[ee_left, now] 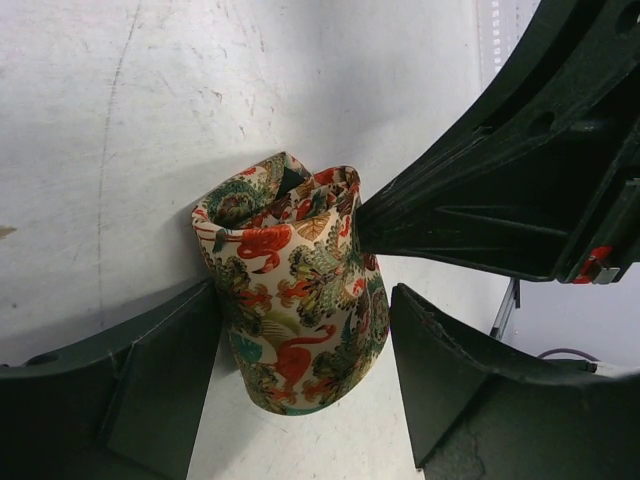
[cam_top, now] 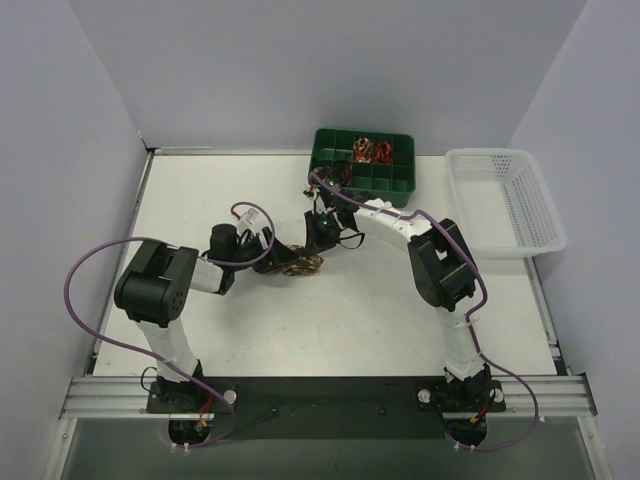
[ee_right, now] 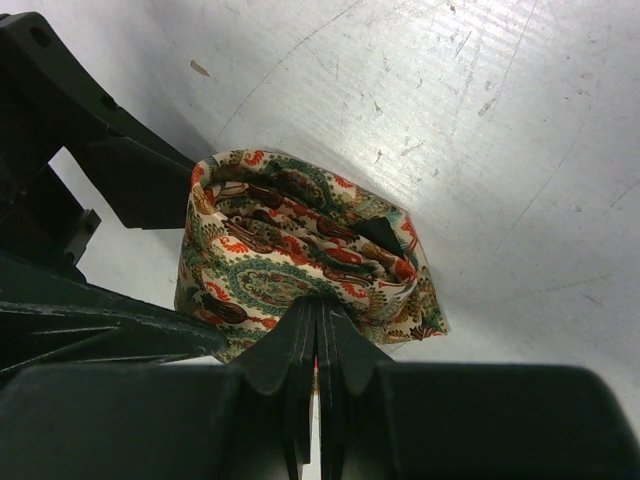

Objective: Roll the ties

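Note:
A patterned tie (cam_top: 303, 267), cream with red and green figures, stands loosely rolled on the white table between both grippers. In the left wrist view the rolled tie (ee_left: 300, 320) lies between the spread fingers of my left gripper, which is open around it. My right gripper is shut at the roll's near side in the right wrist view, its tips against the tie (ee_right: 270, 260). Whether a thin layer of cloth is pinched between those tips is hidden. The left finger reaches along the roll's other side there.
A green divided box (cam_top: 400, 190) holding rolled ties (cam_top: 363, 150) stands at the back. An empty white basket (cam_top: 505, 200) sits at the back right. Bare table (cam_top: 300, 330) lies in front of the tie.

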